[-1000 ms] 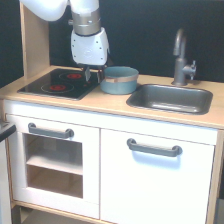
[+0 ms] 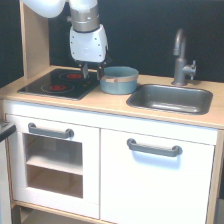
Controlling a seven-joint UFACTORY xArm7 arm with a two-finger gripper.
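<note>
A grey-blue pot [image 2: 120,86] stands on the wooden counter, between the black stove top and the sink. Just left of its rim, over the right part of the stove, is my gripper [image 2: 93,72], pointing down from the white arm. Its dark fingers are small and blend into the dark backdrop, so how far apart they stand is unclear. I see nothing clearly held between them, and whether they touch the pot's left side cannot be made out.
The black stove top [image 2: 58,84] with red rings is bare. A metal sink [image 2: 171,98] with a grey faucet [image 2: 181,62] lies to the right. Below are an oven door with a handle [image 2: 50,132] and a white cabinet door [image 2: 155,180].
My gripper has shifted slightly up and to the left, away from the pot. The pot stands where it was.
</note>
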